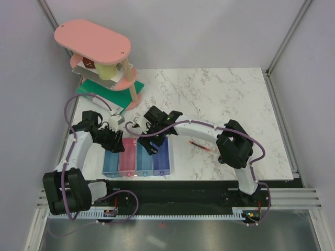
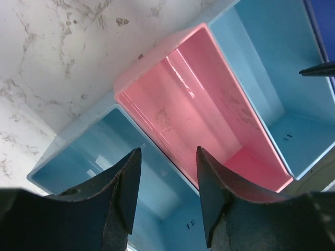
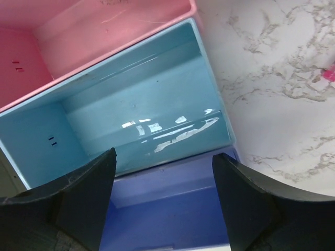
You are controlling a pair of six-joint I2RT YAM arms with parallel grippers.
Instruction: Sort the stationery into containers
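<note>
Four open containers stand side by side: a light blue one (image 1: 111,163), a pink one (image 1: 127,159), another light blue one (image 1: 144,163) and a dark blue one (image 1: 161,163). Over the first light blue and pink ones hangs my left gripper, its fingers apart with nothing between them. My right gripper is open and empty above the second light blue and dark blue ones. No stationery shows in the visible parts of the containers. On the table to the right lies a red pen (image 1: 200,145). A bright pink object (image 3: 329,73) is cut off at the right wrist view's edge.
A black round object (image 1: 221,160) is partly covered by my right arm. At the back left a pink-topped shelf (image 1: 93,39) rises above a green mat (image 1: 125,98). Much of the table's back and right is bare.
</note>
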